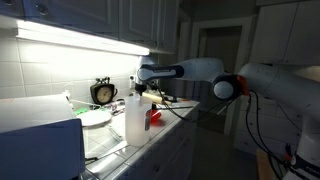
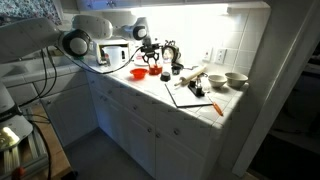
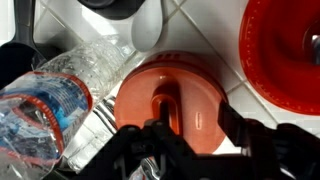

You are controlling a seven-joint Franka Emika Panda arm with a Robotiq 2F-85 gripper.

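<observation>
A round orange-red lid (image 3: 140, 92) with a raised oblong handle (image 3: 168, 104) lies flat in the middle of the wrist view. My gripper is over its lower part, the dark fingers (image 3: 236, 126) spread apart with nothing visibly held between them. The handle is just beyond the left finger; whether anything touches cannot be told. In the second exterior view the gripper (image 2: 151, 46) hangs above the back of the counter.
A clear water bottle (image 3: 52, 105) is close on the lid's left. To its right sits a red bowl (image 3: 282, 75), and a white spoon (image 3: 147, 25) lies above. A cutting board (image 2: 188, 95) and several pale bowls (image 2: 236, 78) occupy the counter farther right.
</observation>
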